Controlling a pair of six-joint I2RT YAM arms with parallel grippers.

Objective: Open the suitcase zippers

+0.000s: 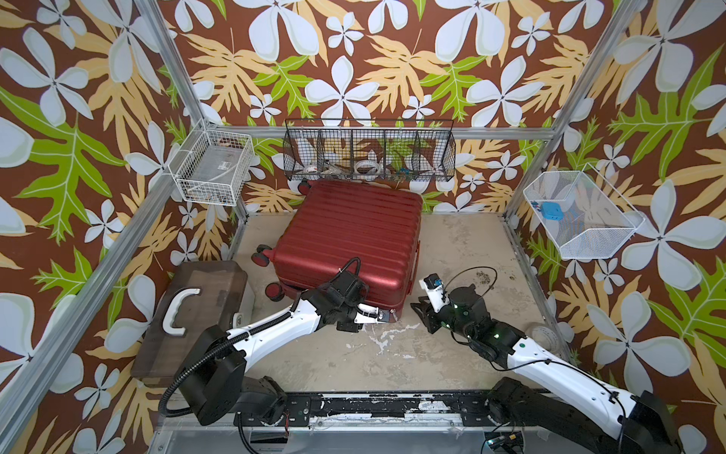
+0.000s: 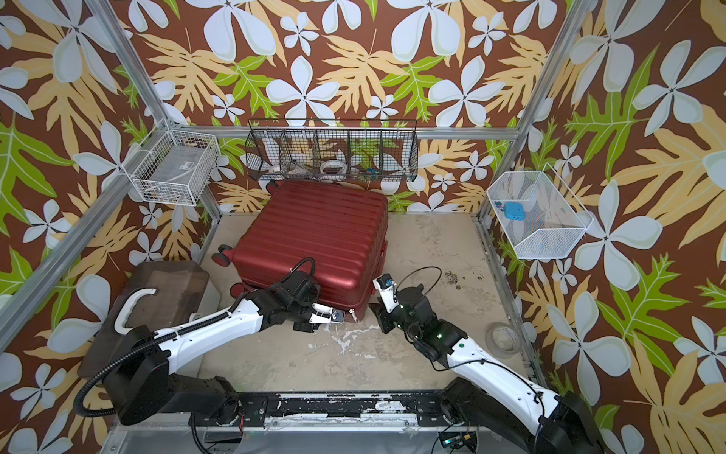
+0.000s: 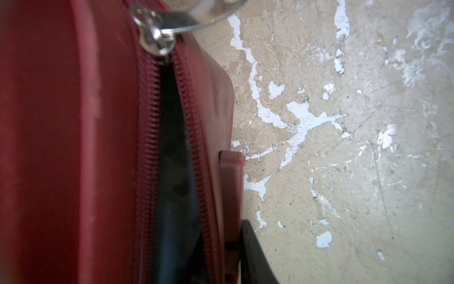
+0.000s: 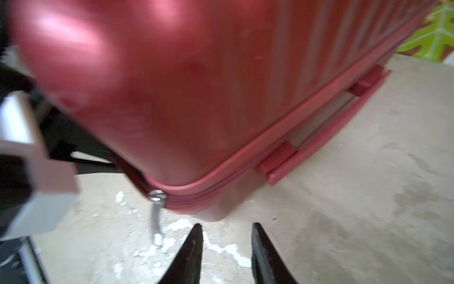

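Observation:
The red ribbed suitcase [image 1: 351,234] lies flat on the floor. In the left wrist view its zipper teeth [image 3: 153,118] are parted below a metal slider [image 3: 156,40], leaving a dark gap. The pull tab [image 4: 156,222] hangs at the near corner in the right wrist view. My left gripper [image 1: 350,327] is at the suitcase's near side: a dark finger [image 3: 255,260] stands outside the lower rim, and a dark shape shows in the gap. Whether they press on the rim cannot be seen. Right of that corner, my right gripper is open and empty.
A red carry handle [image 4: 331,127] sticks out from the suitcase's right side. To the left stands a brown case [image 1: 193,317]. Wire baskets [image 1: 370,151] hang around the walls. Bare floor [image 1: 465,242] lies right of the suitcase.

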